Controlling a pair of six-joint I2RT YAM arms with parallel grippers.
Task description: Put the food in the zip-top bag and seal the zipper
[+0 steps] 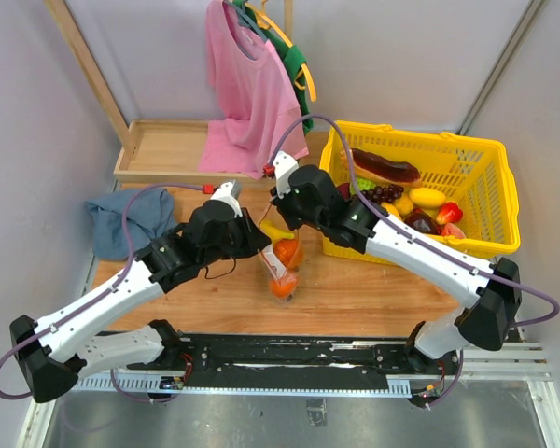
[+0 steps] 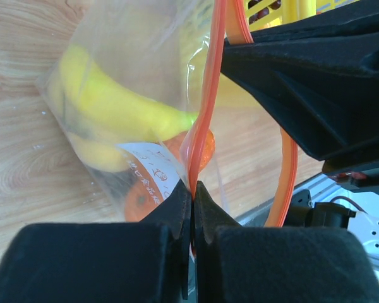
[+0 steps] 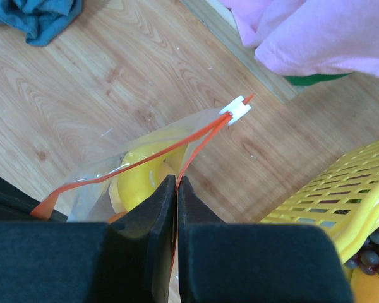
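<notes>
The clear zip-top bag (image 1: 280,271) stands in the middle with a banana (image 2: 114,101), orange fruit (image 2: 139,202) and a label inside. In the left wrist view my left gripper is shut on the bag's orange rim, and the right gripper's black fingers reach across the top. My right gripper is shut on the other orange strip. The white slider (image 3: 235,110) sits at one end of the zipper, where the two strips converge; the bag's mouth is narrow.
The yellow basket (image 1: 476,159) of fruit stands at right. A blue cloth (image 1: 131,224) lies at left. A wooden tray (image 1: 159,149) and hanging pink shirt (image 1: 243,93) are at the back.
</notes>
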